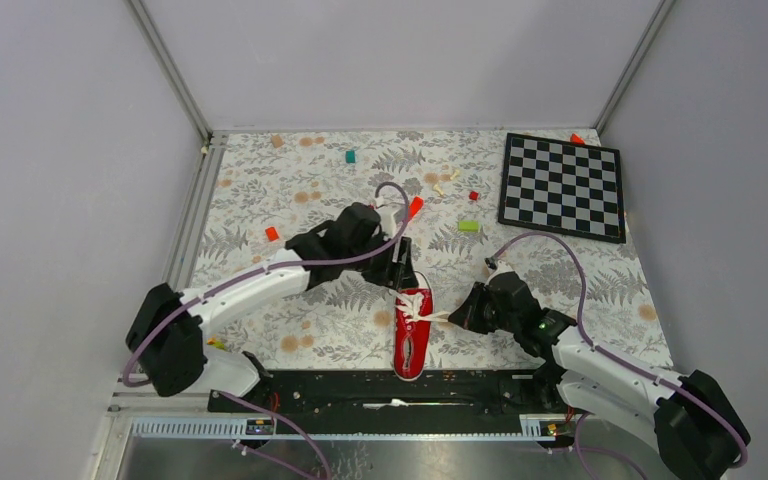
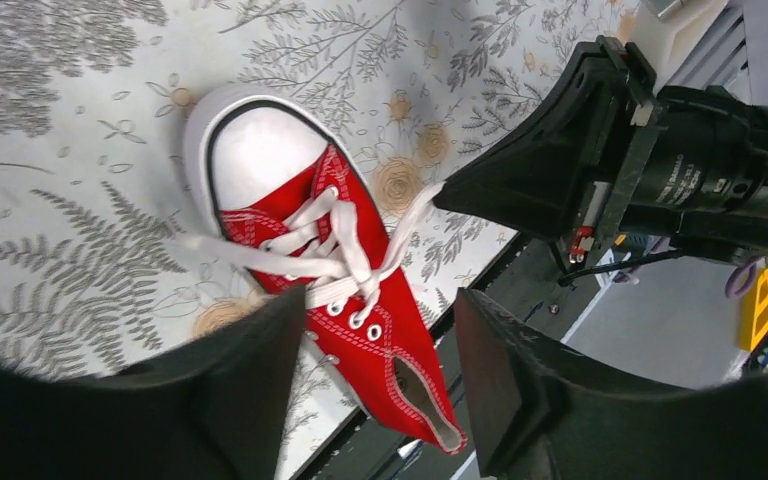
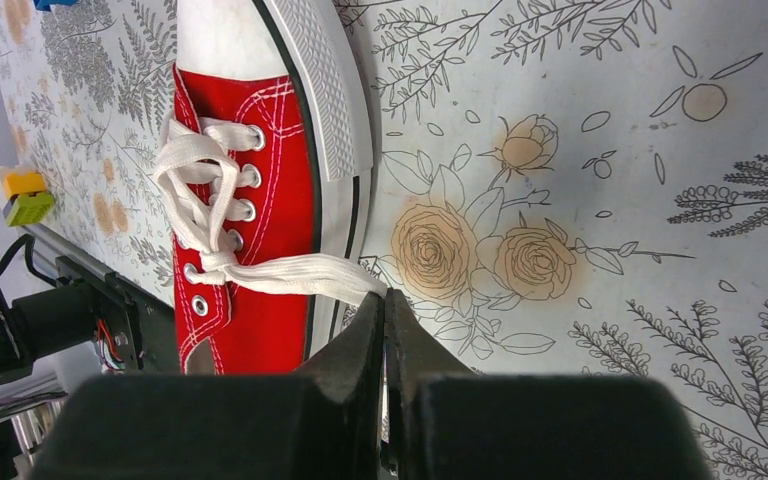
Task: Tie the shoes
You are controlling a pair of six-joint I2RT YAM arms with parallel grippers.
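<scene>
The red shoe (image 1: 411, 350) lies at the front middle of the table, its toe partly hidden under my left arm in the top view. White laces (image 2: 350, 240) cross its tongue and bunch at a knot (image 2: 369, 287). Above the shoe, my left gripper stands open, its blurred fingers (image 2: 480, 340) spread apart; the laces lie well below, apparently not gripped. On the shoe's right, my right gripper is shut on a lace (image 3: 295, 274), drawn out sideways from the knot. One loose lace end (image 2: 220, 247) points out over the shoe's other side.
A checkered board (image 1: 563, 187) lies at the back right. Small blocks dot the back, including a green block (image 1: 468, 225) and an orange block (image 1: 272, 234). A dark rail (image 1: 400, 391) borders the front edge. Patterned table right of the shoe is mostly clear.
</scene>
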